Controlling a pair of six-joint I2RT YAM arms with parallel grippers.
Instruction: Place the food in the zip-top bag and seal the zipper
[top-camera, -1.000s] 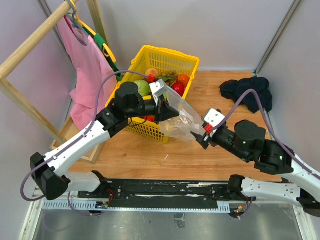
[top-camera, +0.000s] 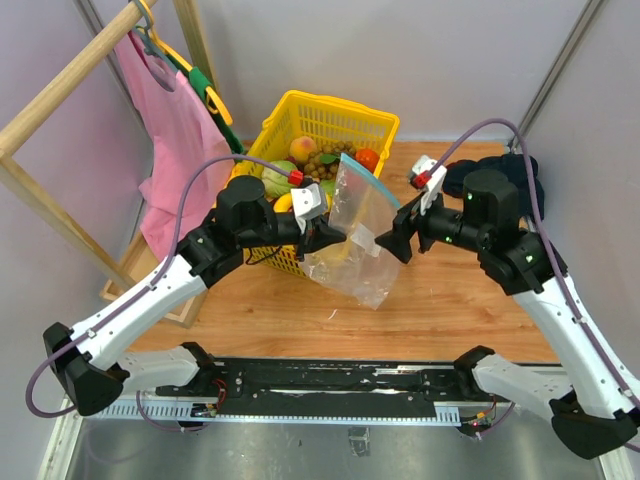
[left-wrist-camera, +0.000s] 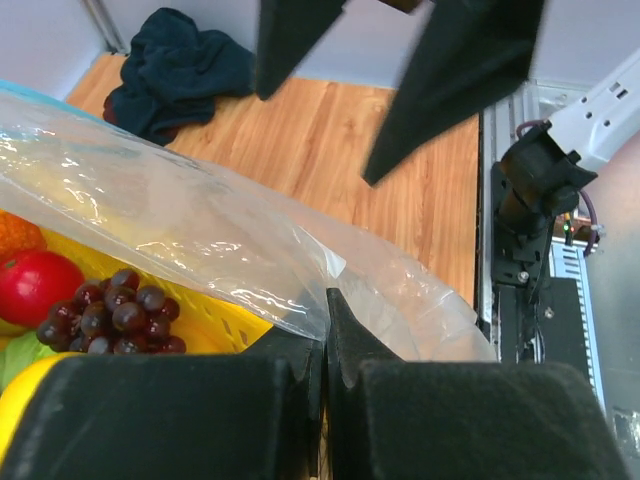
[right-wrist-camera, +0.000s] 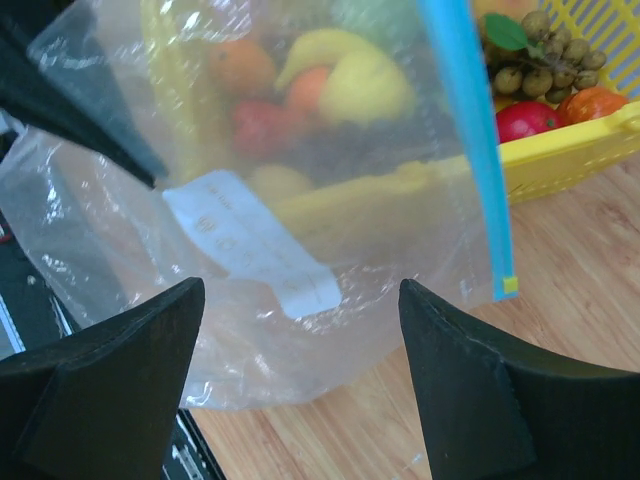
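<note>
A clear zip top bag with a blue zipper strip hangs over the table. My left gripper is shut, pinching the bag's thin film between its fingertips. My right gripper stands open beside the bag, nothing held between its fingers. Through the film a white label shows; I see no food inside the bag. Behind it, the yellow basket holds several foods, among them a tomato, dark grapes and a peach.
A dark cloth lies at the back right of the wooden table. On the left stands a wooden rack with a pink garment. The table's front and right are mostly clear.
The right gripper has moved up and back along the bag's right side. Its fingers now stand clear of the film. The left gripper shifted slightly left, and the bag hangs fuller in view, zipper strip uppermost.
</note>
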